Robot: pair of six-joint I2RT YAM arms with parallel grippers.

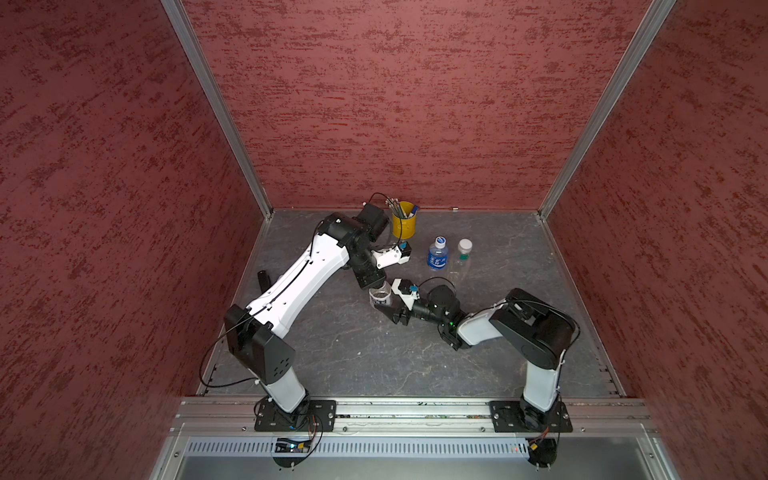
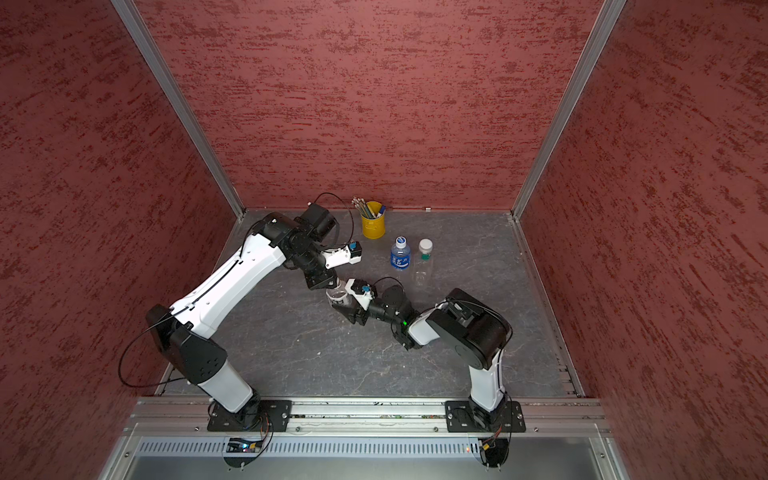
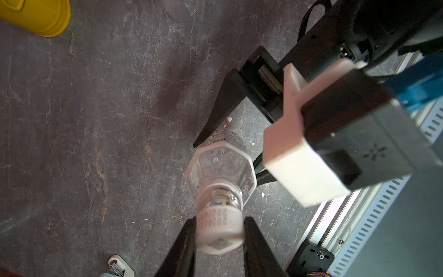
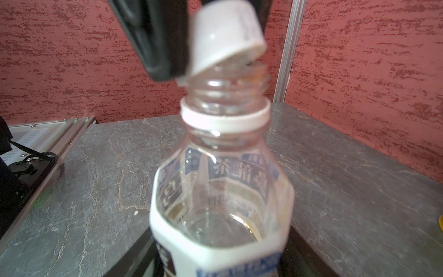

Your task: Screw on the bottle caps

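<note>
In the right wrist view a white cap (image 4: 226, 34) sits tilted against the threaded neck of a clear octagonal bottle (image 4: 221, 251). My left gripper is shut on this cap, with a black finger on either side. The neck threads stay partly bare below the cap's raised edge. My right gripper has its fingers around the bottle's body from the side. Both fingers press on the bottle. The bottle is held about upright above the table.
Behind, to the right, stand a blue-labelled bottle (image 1: 437, 255) and a clear bottle with a white cap (image 1: 465, 245). A yellow cup (image 1: 404, 225) of pens stands at the back. A black object (image 1: 264, 281) lies at the left. Much of the right and front table is bare.
</note>
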